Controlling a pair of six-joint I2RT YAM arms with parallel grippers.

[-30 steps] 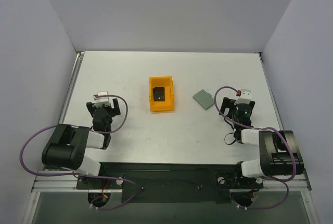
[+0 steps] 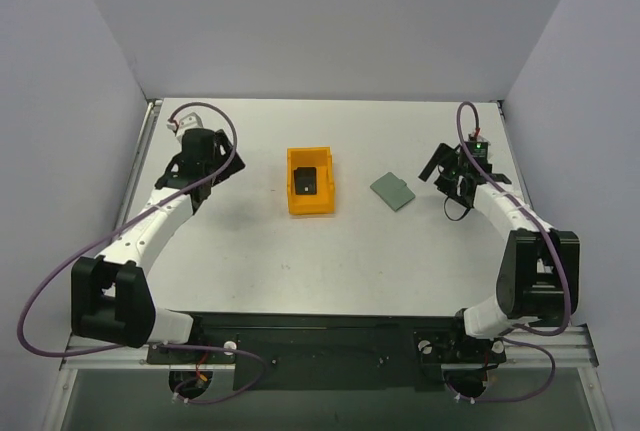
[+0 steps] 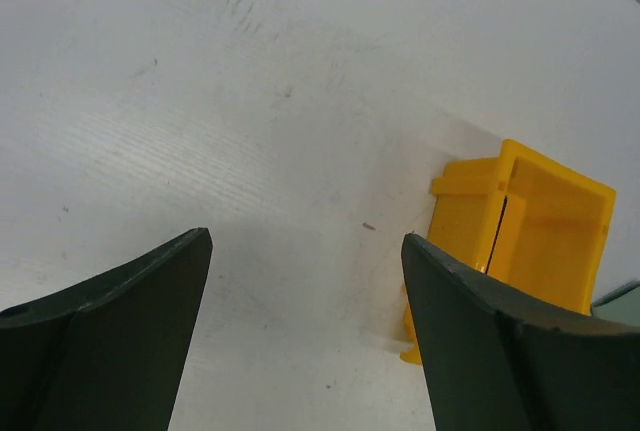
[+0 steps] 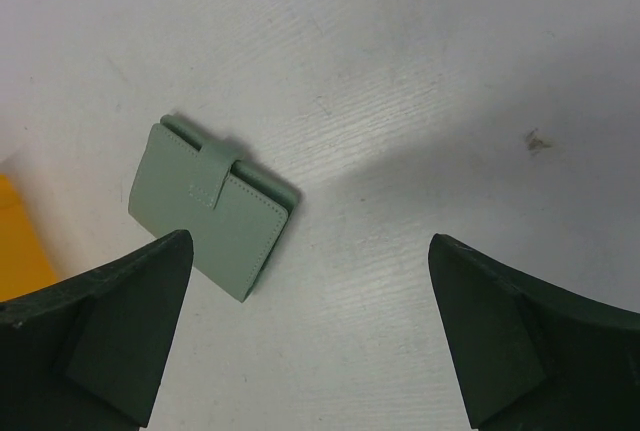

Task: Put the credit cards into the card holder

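A grey-green card holder [image 4: 212, 206] with a strap across it lies closed on the table, right of centre in the top view. Left of it stands a yellow open-topped box [image 2: 311, 208], with a dark item [image 2: 305, 181] inside; whether that is the credit cards is too small to tell. My left gripper is open and empty, above bare table to the left of the box. My right gripper stands open too, nothing between its fingers, just right of the card holder. No card can be made out clearly.
The white table [image 2: 270, 271] is clear in front of the box and behind it. Side walls [image 2: 575, 131] rise at left and right, and a back wall [image 2: 320, 21] stands behind the table's far edge.
Both arms have reached farther out over the table. The left gripper has turned towards the box, and the right one has turned towards the card holder. The box and card holder have not moved.
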